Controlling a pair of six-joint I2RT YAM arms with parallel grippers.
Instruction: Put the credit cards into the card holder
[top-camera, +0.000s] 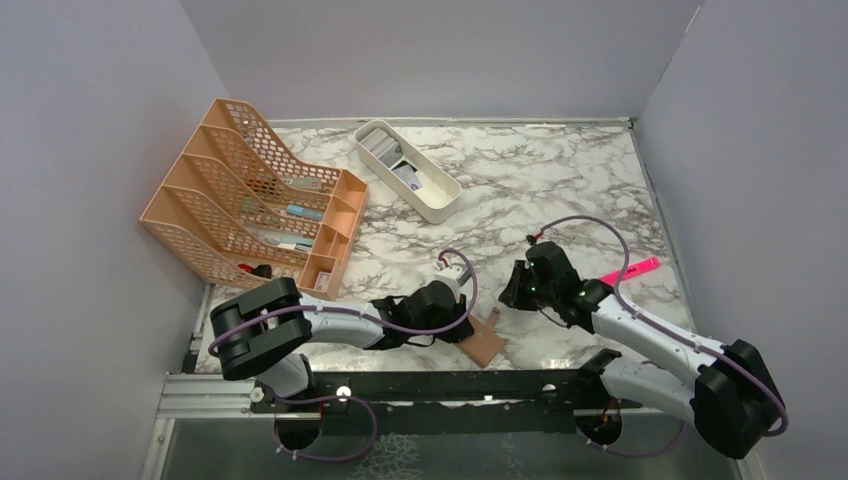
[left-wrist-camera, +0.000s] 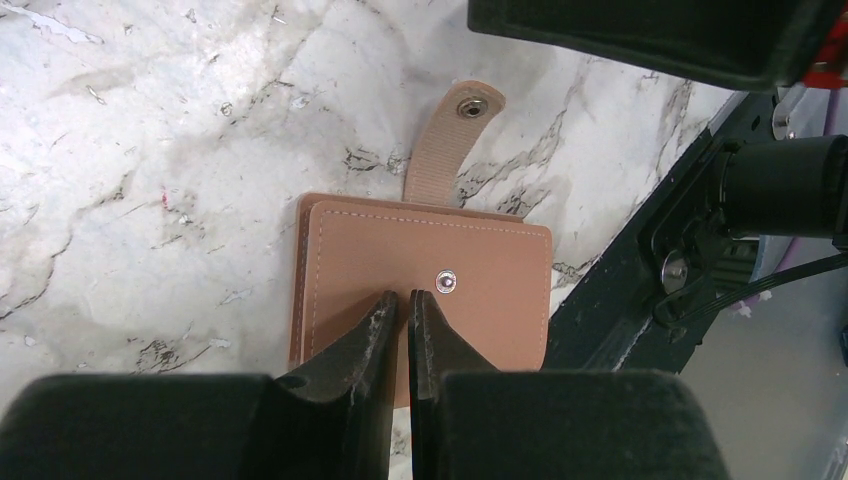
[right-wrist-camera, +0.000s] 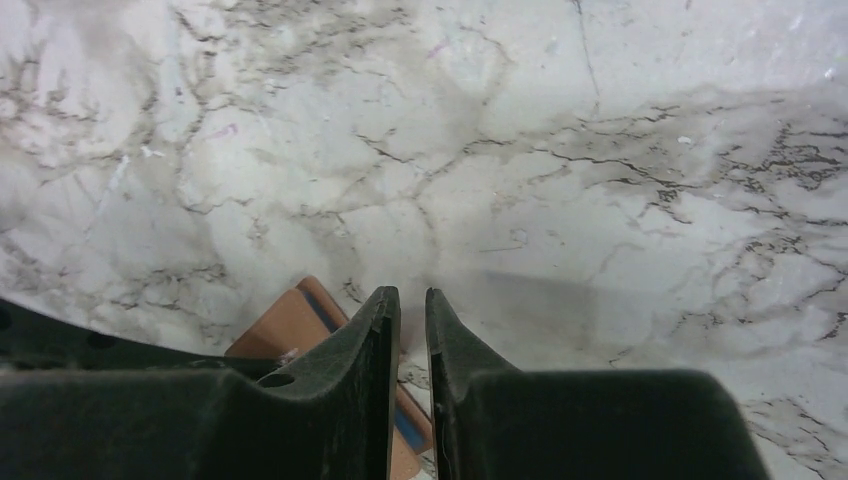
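Note:
A tan card holder (top-camera: 484, 343) lies on the marble table at the front edge, its strap (left-wrist-camera: 443, 150) with a snap sticking out flat behind it. My left gripper is down on the holder's face, fingertips together beside the stud; whether leather is between them is unclear. My right gripper (top-camera: 512, 290) is above the table just behind and right of the holder, its fingertips together with nothing visible between them. The holder (right-wrist-camera: 285, 325) shows at the lower left of the right wrist view. Grey card-like items (top-camera: 385, 150) sit in a white bin (top-camera: 440, 205) at the back.
An orange mesh organiser (top-camera: 345, 205) with assorted items stands on the left. A pink object (top-camera: 640, 268) lies at the right edge. The table's back right is clear. Walls enclose the sides and back.

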